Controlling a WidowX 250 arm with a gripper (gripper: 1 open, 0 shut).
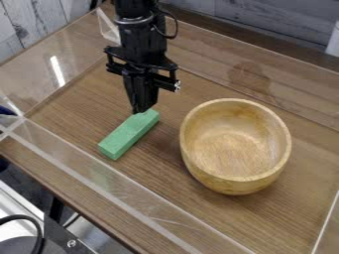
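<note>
A green rectangular block point(129, 134) lies on the wooden table, left of a round tan bowl point(235, 174), which is empty. The black gripper point(141, 104) hangs above the upper end of the block, pointing down. Whether its fingers are open or shut is hard to make out at this size.
The wooden surface point(284, 79) is clear around the block and behind the bowl. A black cable runs at the lower left corner, and the dark edge of the surface shows at the left.
</note>
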